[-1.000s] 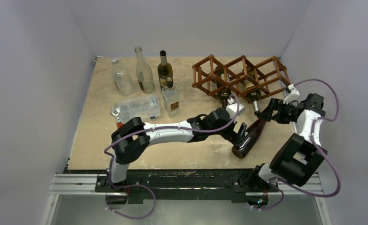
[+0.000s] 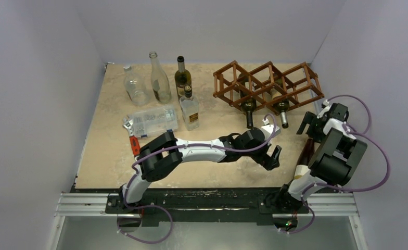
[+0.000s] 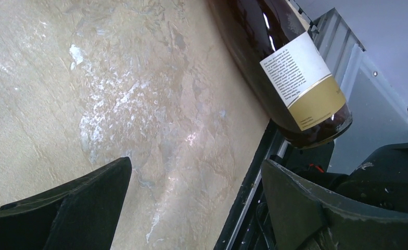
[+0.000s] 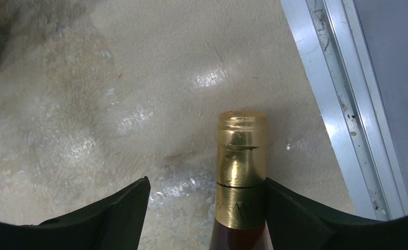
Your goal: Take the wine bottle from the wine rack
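A dark brown wine bottle (image 2: 307, 152) lies tilted along the right side of the table, its neck under my right gripper. Its gold-foil neck (image 4: 242, 172) sits between the right gripper's (image 4: 208, 182) fingers, against the right-hand finger, with a clear gap to the other. That gripper is part open. In the left wrist view, the bottle's white-and-gold label (image 3: 303, 80) and base show at upper right, beyond my open, empty left gripper. The wooden wine rack (image 2: 268, 86) stands at the back right, with two dark bottles (image 2: 249, 105) in it, necks forward.
Several upright bottles (image 2: 160, 80) stand at the back left, near a clear plastic case (image 2: 152, 121) and a red-handled tool (image 2: 134, 145). The right wall and front edge are close to the lying bottle. Bare table lies below the left gripper.
The bottle has shifted right and towards the front edge, away from the left gripper. My right arm has moved right and down. The left gripper moved slightly right.
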